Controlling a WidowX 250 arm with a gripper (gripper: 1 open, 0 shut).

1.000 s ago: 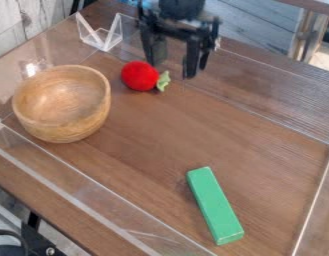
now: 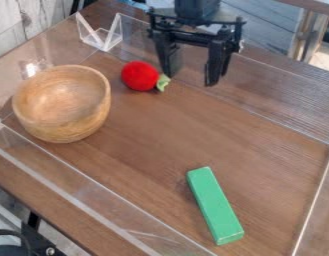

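Observation:
My black gripper [image 2: 191, 62] hangs at the top centre over the back of the wooden table, open, with its two fingers wide apart and nothing seen between them. Just left of and below it lies a red round vegetable [image 2: 139, 75] with a green leafy end. A wooden bowl [image 2: 61, 104] sits at the left, and a green rectangular block [image 2: 214, 204] lies at the front right.
A clear angular holder [image 2: 100, 30] stands at the back left. Transparent panels border the table [image 2: 180, 140]. The middle and back right of the tabletop are clear.
The objects on the table have not moved.

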